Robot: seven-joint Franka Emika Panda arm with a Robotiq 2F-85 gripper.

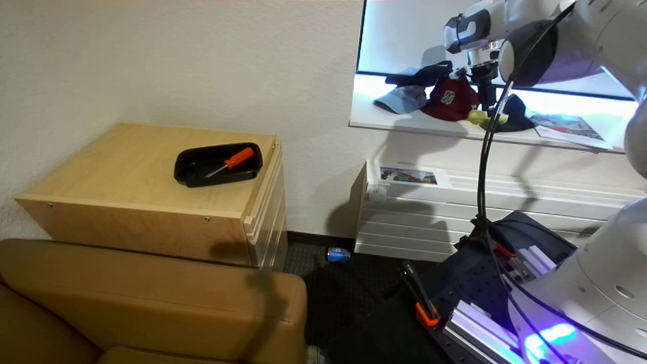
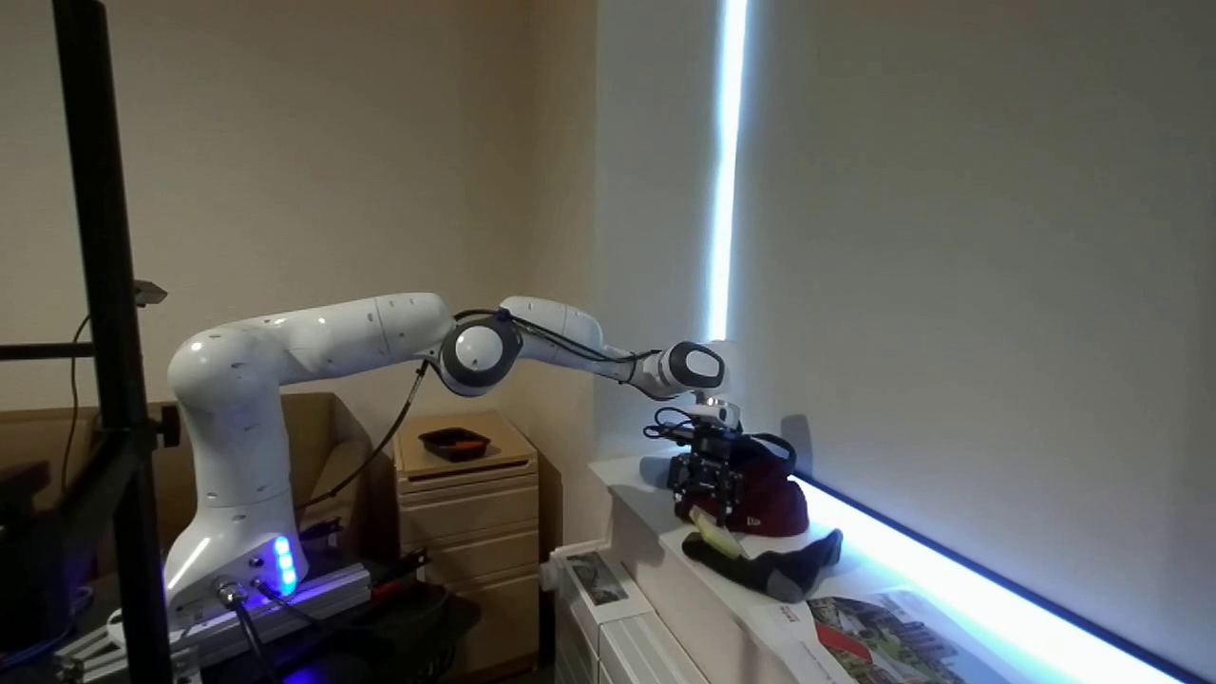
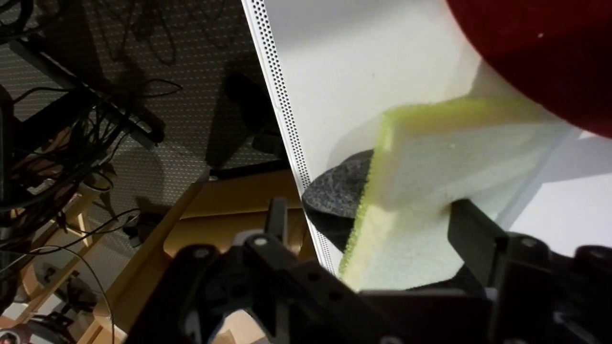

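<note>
A yellow-edged pale sponge [image 3: 424, 189] lies over one end of a dark grey sock [image 3: 338, 192] on the white windowsill [image 3: 344, 74]. In the wrist view, my gripper is open, its two fingers well apart. The right finger [image 3: 479, 243] overlaps the sponge's pale face, while the left finger [image 3: 278, 220] is clear of its yellow edge. Whether the right finger touches the sponge, I cannot tell. Exterior view 2 has the gripper [image 2: 709, 502] low over the sill, just above the sponge [image 2: 715, 534].
Close beside the sponge is a dark red cap [image 1: 452, 100], with a light blue cap [image 1: 401, 99] farther left. A printed sheet [image 1: 573, 128] lies to the right on the sill. Away on the wooden cabinet [image 1: 121, 176], a black tray [image 1: 197, 158] holds an orange-handled screwdriver [image 1: 239, 158].
</note>
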